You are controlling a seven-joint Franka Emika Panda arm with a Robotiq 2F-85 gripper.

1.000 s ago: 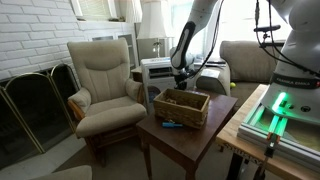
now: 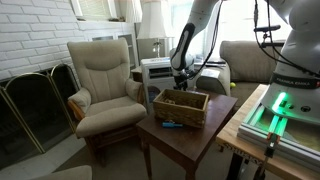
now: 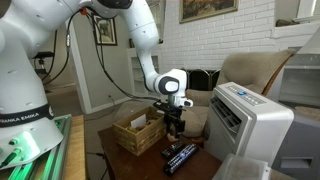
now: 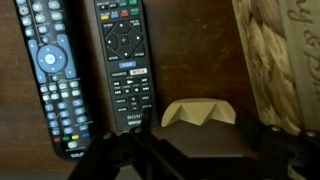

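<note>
In the wrist view a small pale wooden piece (image 4: 200, 111) with a zigzag face lies on the dark table top. My gripper is open above it, one dark finger to each side, and a gap shows between the piece and each finger. Seen from exterior view 2, the gripper (image 3: 177, 130) points down at the table beside the woven basket. Exterior view 1 has the gripper (image 2: 180, 84) at the basket's far side, its fingertips hard to make out.
Two black remotes, one with a blue ring (image 4: 52, 59) and one plainer (image 4: 125, 62), lie left of the piece. Close on its right stands the woven basket (image 4: 272, 65). A blue item (image 2: 172, 125) lies near the table's front edge. Behind are an armchair (image 2: 103, 75) and a white unit (image 3: 236, 120).
The arm looks almost the same as before, with the gripper at most slightly lower behind the basket. Basket and table items have not moved.
</note>
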